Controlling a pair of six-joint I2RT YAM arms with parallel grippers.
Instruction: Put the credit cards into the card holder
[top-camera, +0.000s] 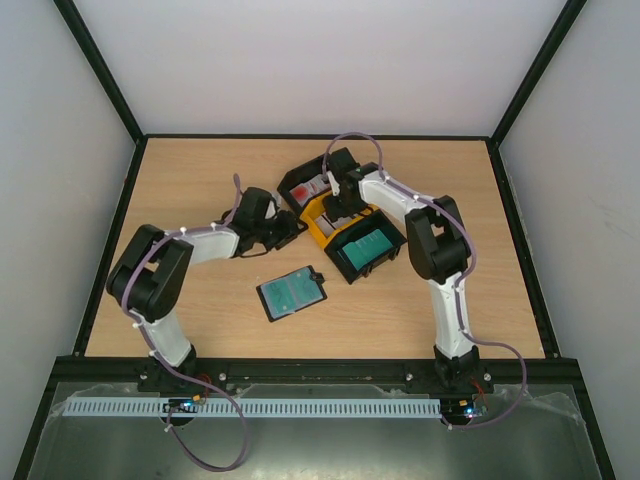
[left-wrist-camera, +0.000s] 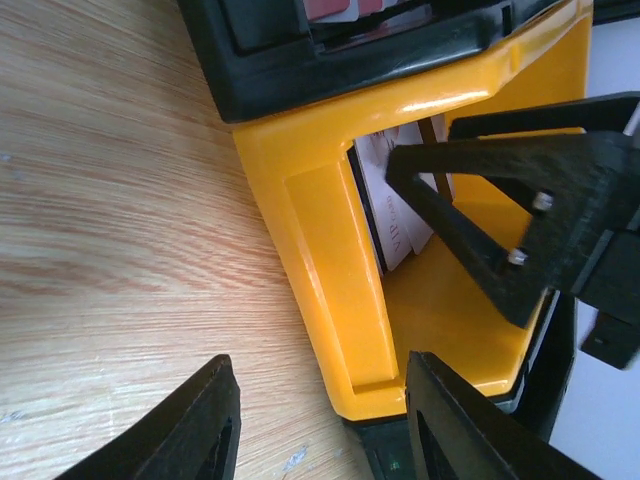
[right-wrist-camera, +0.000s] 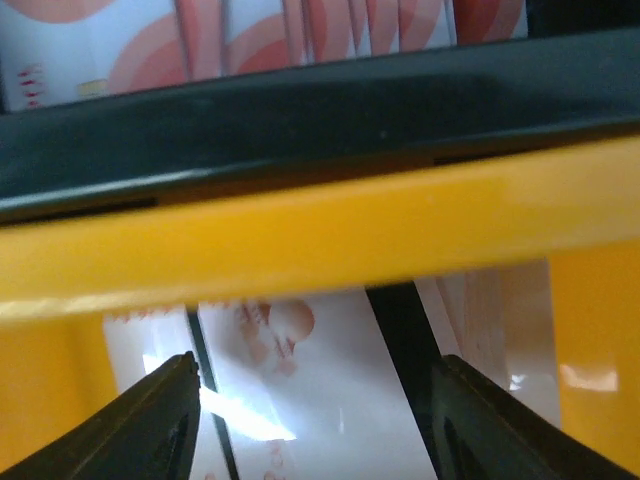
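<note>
The card holder has three bins. Its yellow middle bin (top-camera: 316, 226) holds white cards (left-wrist-camera: 390, 200); a black bin (top-camera: 297, 180) behind it holds red-white cards (right-wrist-camera: 250, 40), and another black bin (top-camera: 350, 258) in front holds teal cards (top-camera: 368, 248). My right gripper is inside or just over the yellow bin at the white cards, part open, with no clear grip showing. My left gripper stands open beside the bin's left side, nothing between its fingers.
A tablet-like board with a teal face and a clip (top-camera: 290, 294) lies on the table front-centre. The table's front left and right areas are clear.
</note>
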